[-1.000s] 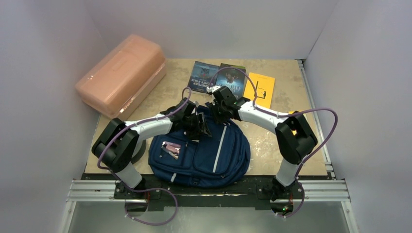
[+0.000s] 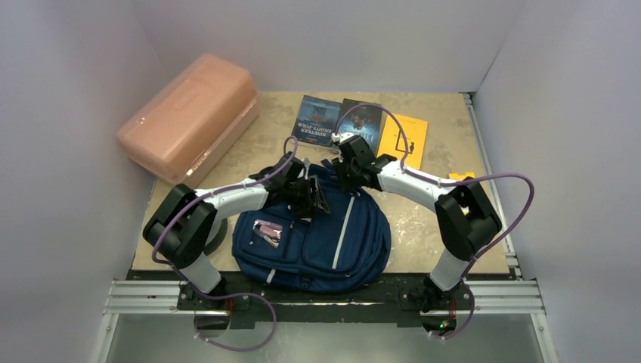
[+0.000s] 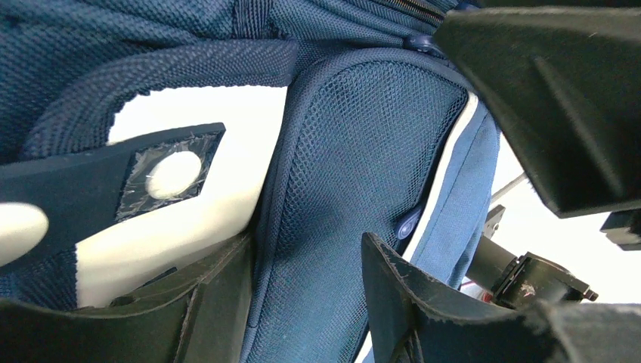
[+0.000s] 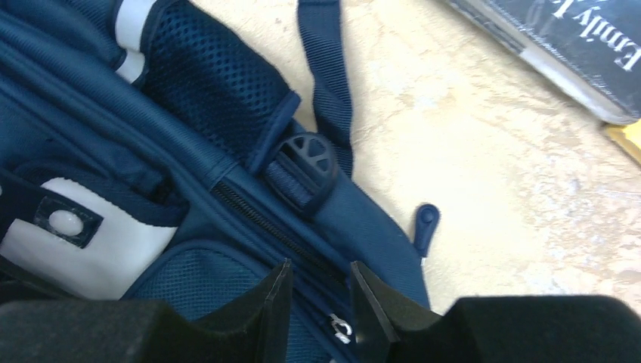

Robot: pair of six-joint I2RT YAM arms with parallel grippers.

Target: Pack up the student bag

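A navy backpack [image 2: 310,249] lies flat at the front of the table. My left gripper is low over its middle, fingers apart, with mesh fabric and a white strap panel [image 3: 181,102] beneath. My right gripper sits at the bag's top edge, over the main zipper [image 4: 264,227]; its fingertips are apart, and whether fabric lies between them is unclear. A zipper pull [image 4: 425,225] rests beside it. At the back lie two dark books [image 2: 316,113] and a yellow book [image 2: 412,132].
A large pink box [image 2: 181,113] fills the back left. Bare table lies right of the bag. A small yellow object [image 2: 461,175] is at the right, partly behind the arm. Walls bound the table at back and sides.
My right gripper and arm have shifted slightly rightward, along with the purple cable's arc. My left arm is essentially still.
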